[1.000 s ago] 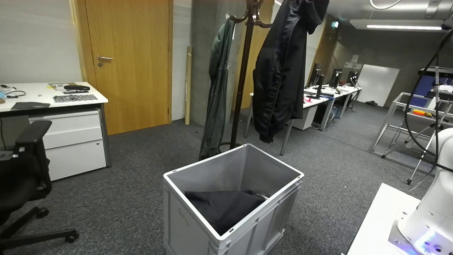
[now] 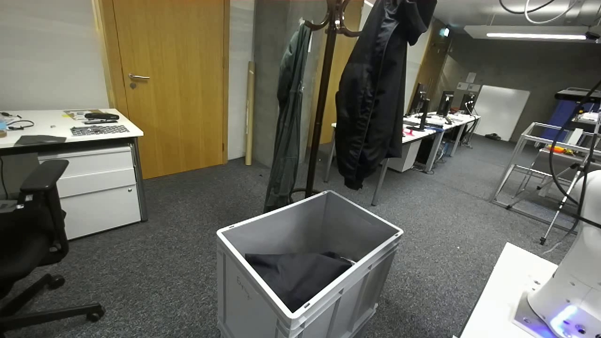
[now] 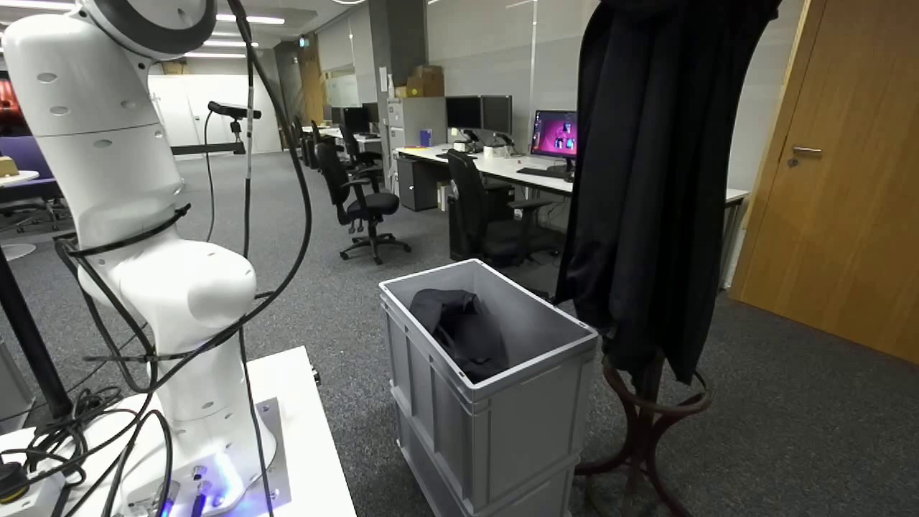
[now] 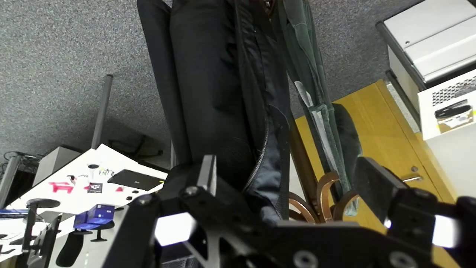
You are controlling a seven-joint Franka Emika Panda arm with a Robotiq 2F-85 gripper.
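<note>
Seen from the wrist, my gripper is open, its fingers spread wide. The left finger overlaps the black jacket (image 4: pixel 209 98), while the right one stands in front of the wooden door, past the coat stand hooks (image 4: pixel 328 187). Part of the jacket lies in line with the gap, but whether it is between the fingers or behind them is unclear. In exterior view 1 the jacket (image 2: pixel 372 90) hangs from the stand (image 2: pixel 321 107), with a dark green garment (image 2: pixel 290 112) on the other side. Neither exterior view contains the gripper.
Below the stand, a grey crate (image 2: pixel 355 205) holds dark cloth (image 2: pixel 301 276); its upper part is empty. The white arm base (image 3: pixel 207 431) sits on a white table (image 3: pixel 306 413), with loose cables (image 3: pixel 301 198) around the arm. Carpeted floor surrounds the crate.
At the right edge of exterior view 1, the arm and its hanging cables have shifted slightly. The jackets, stand, crate and cloth look the same.
</note>
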